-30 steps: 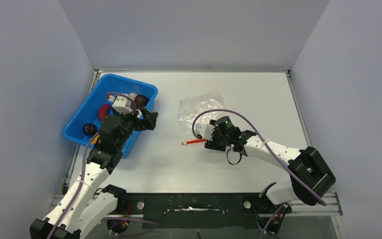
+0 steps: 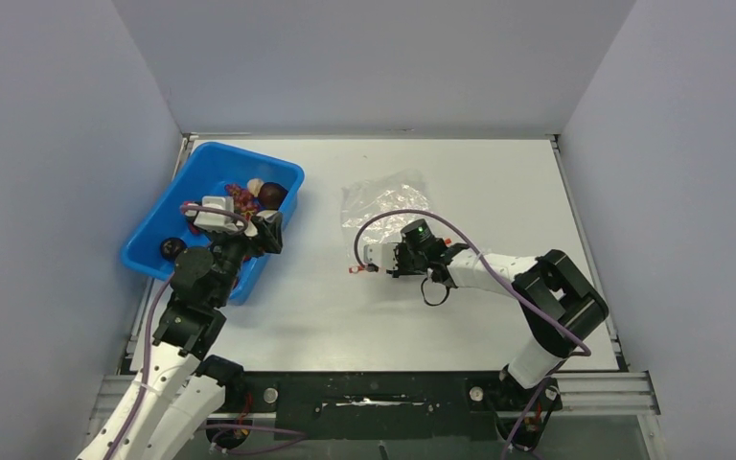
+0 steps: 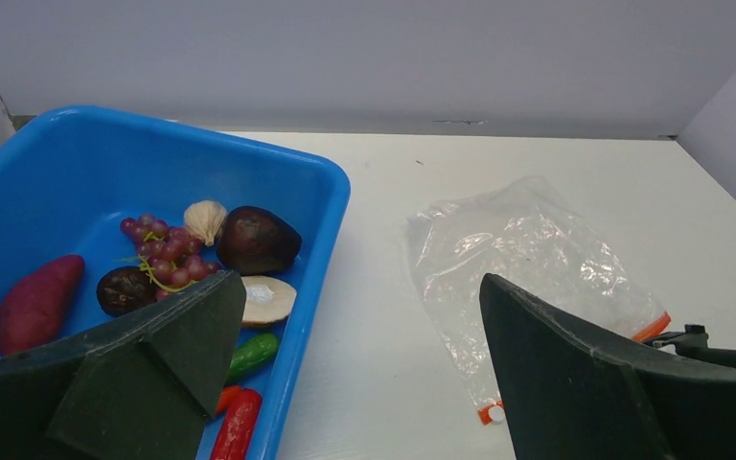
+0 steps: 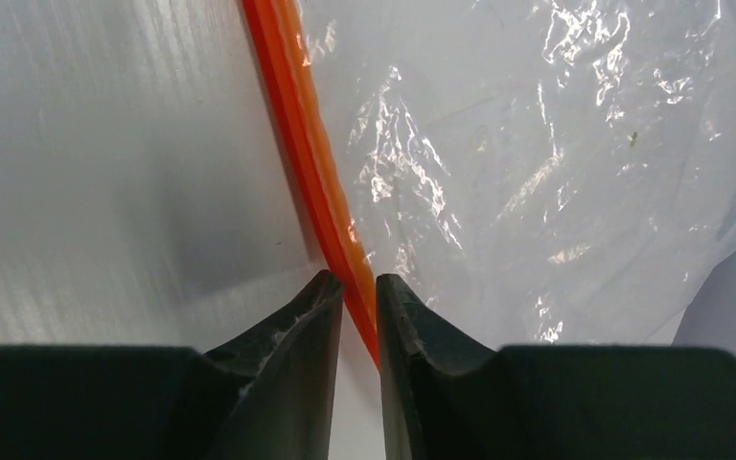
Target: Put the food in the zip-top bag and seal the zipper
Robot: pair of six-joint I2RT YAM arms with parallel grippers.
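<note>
A clear bag [image 2: 379, 201] lies flat on the table, its orange zipper strip [image 4: 297, 134] along the edge. My right gripper is down on that strip, its fingertips close together with the strip at the narrow gap; whether it grips cannot be told. My left gripper stands open over the right part of the blue bin [image 3: 309, 259], which holds grapes [image 3: 177, 268], a sweet potato [image 3: 38, 302], a garlic bulb [image 3: 205, 218], a cucumber [image 3: 254, 353], a red pepper [image 3: 237, 426] and several other food pieces.
The white table [image 2: 498, 182] is clear behind and right of the bag and in front between the arms. Grey walls enclose it at left, back and right.
My right gripper has moved slightly left along the bag's zipper edge as its arm shifted. My left gripper has drawn back leftward over the bin.
</note>
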